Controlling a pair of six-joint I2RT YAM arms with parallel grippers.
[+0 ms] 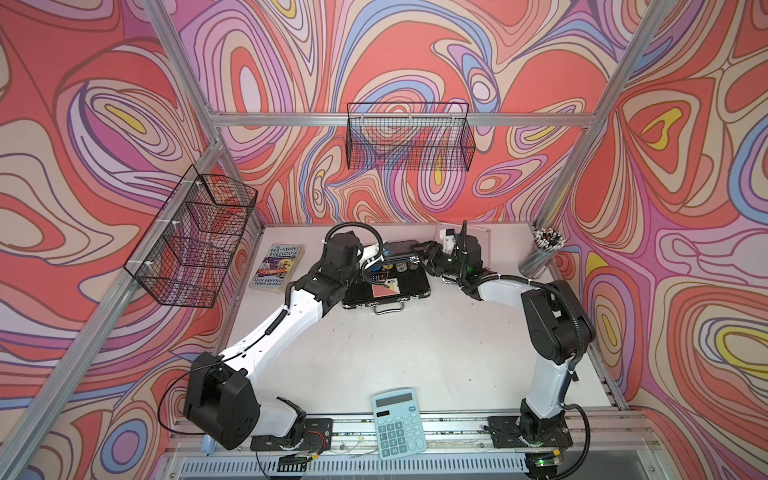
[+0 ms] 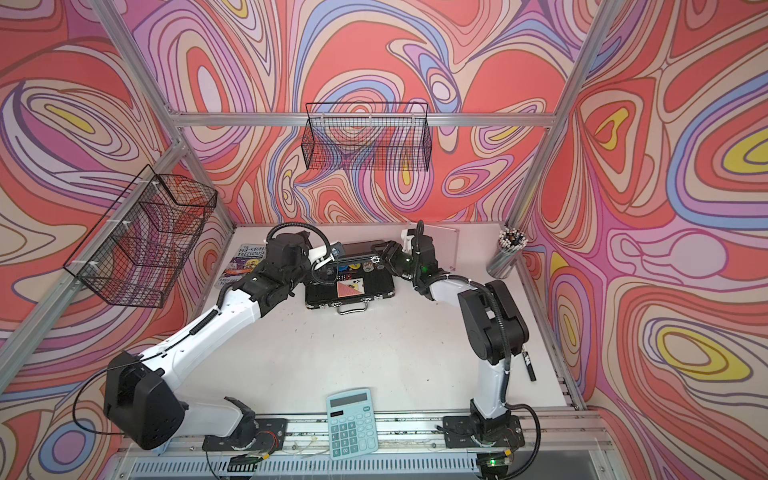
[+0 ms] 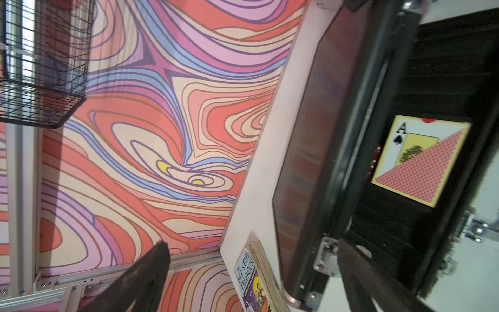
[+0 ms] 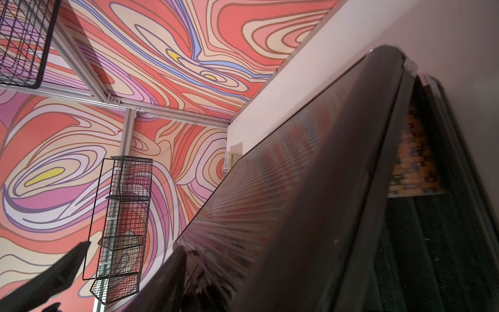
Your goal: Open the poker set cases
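The black poker case (image 1: 409,286) lies at the back middle, its handle towards the front. Its lid (image 1: 402,249) is partly raised at the rear, tilted over the tray, its outer face showing. Inside are chips (image 2: 367,265) and a playing-card print (image 3: 420,158). My left gripper is open at the lid's left end, one finger by a metal latch (image 3: 327,255). At the lid's right end is my right gripper. One of its fingers (image 4: 169,278) overlaps the lid (image 4: 312,208); whether the lid is between them is unclear.
A book (image 1: 276,268) lies at the back left, a pen holder (image 1: 544,246) stands at the right. A calculator (image 1: 398,422) sits at the front edge. A marker (image 2: 529,365) lies right. The table between the case and the calculator is clear.
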